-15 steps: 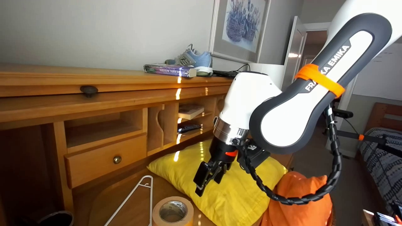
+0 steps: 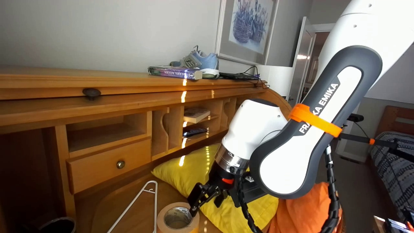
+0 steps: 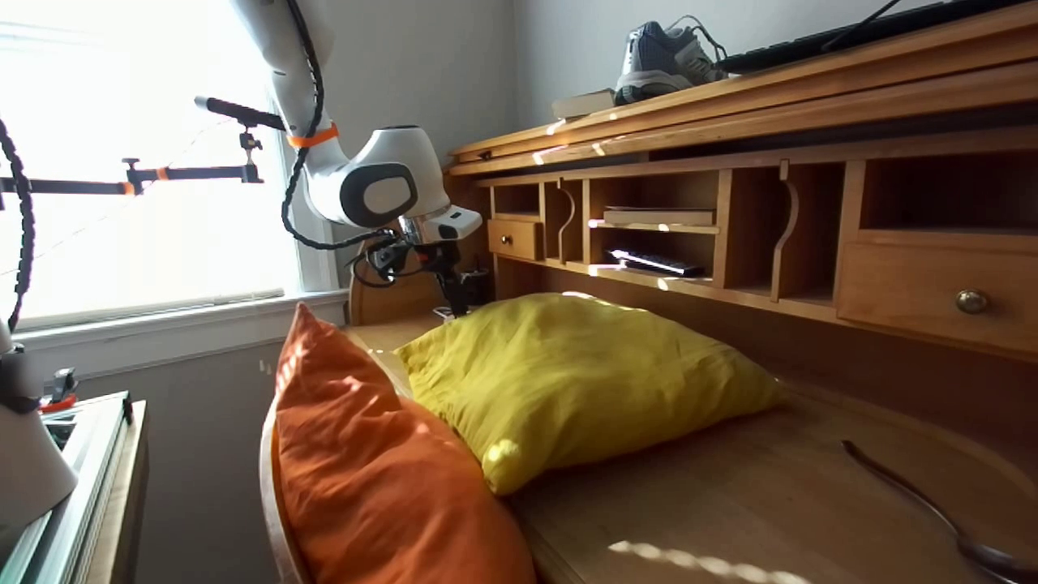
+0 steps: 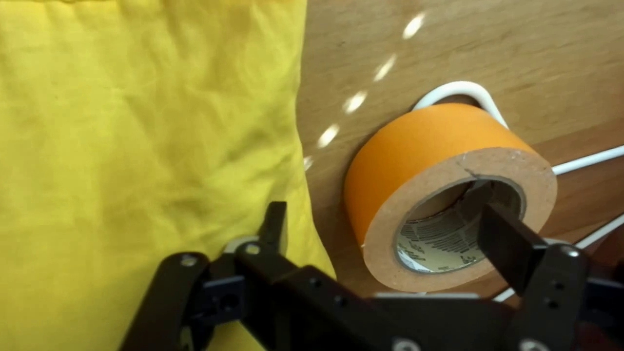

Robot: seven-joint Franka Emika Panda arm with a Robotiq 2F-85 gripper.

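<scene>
A roll of orange tape (image 4: 427, 143) stands on the wooden desk, its cardboard core facing up. In the wrist view my gripper is open above it with nothing held. The right finger (image 4: 509, 237) overlaps the roll's hole; the left finger (image 4: 273, 225) lies over the edge of the yellow pillow (image 4: 146, 146). Whether either one touches is unclear. In exterior view 1 the gripper (image 2: 205, 204) comes down beside the tape roll (image 2: 168, 211). A white hanger (image 2: 136, 202) lies by the roll, and part of it (image 4: 462, 87) shows behind the tape.
The yellow pillow (image 3: 584, 370) and an orange pillow (image 3: 379, 467) fill much of the desk. A dark spoon (image 3: 915, 496) lies on bare desk at the right. Cubbies and a drawer (image 2: 110, 163) line the back. A dark round container (image 2: 58, 225) is at the near left.
My arm has come down and to the left in exterior view 1, bringing the gripper from over the yellow pillow to the tape roll. The roll and hanger look unmoved.
</scene>
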